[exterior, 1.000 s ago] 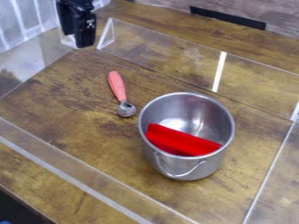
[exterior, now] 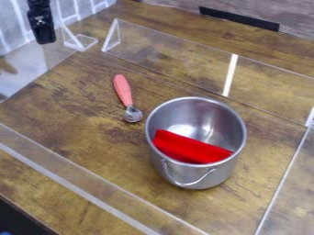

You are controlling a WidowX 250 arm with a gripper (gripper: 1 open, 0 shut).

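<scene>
A stainless steel bucket [exterior: 185, 170] with a wire handle stands at the right of centre on the wooden table. A red rectangular block [exterior: 190, 150] lies inside it. A pink-handled scoop [exterior: 123, 90] with a metal head lies on the wood left of and behind the bucket. My black gripper [exterior: 44, 35] is at the top left edge of the view, raised and apart from the scoop and bucket; its fingers are too small and cropped to tell how they stand.
Clear plastic panels and strips border the work area along the back, left front and right. The wooden table [exterior: 73, 124] is bare left of the scoop. A dark bar [exterior: 245, 16] runs along the back edge.
My gripper has moved left toward the edge of the view over the last second. The bucket, red object and scoop have not moved.
</scene>
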